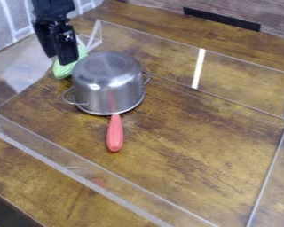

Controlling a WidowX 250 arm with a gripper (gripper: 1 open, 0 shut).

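Note:
My black gripper (61, 51) hangs at the upper left, its fingertips pointing down over a light green ribbed object (64, 68), whose upper part it partly hides. The gripper is open; whether the green object lies between its fingers is unclear. A steel pot (106, 82) with side handles stands just right of the green object. A red elongated ribbed object (114, 133) lies on the wooden surface in front of the pot.
Clear transparent strips or panels (103, 186) border the wooden table (198, 151). The middle and right of the table are mostly clear. A white strip (199, 68) lies at the back right.

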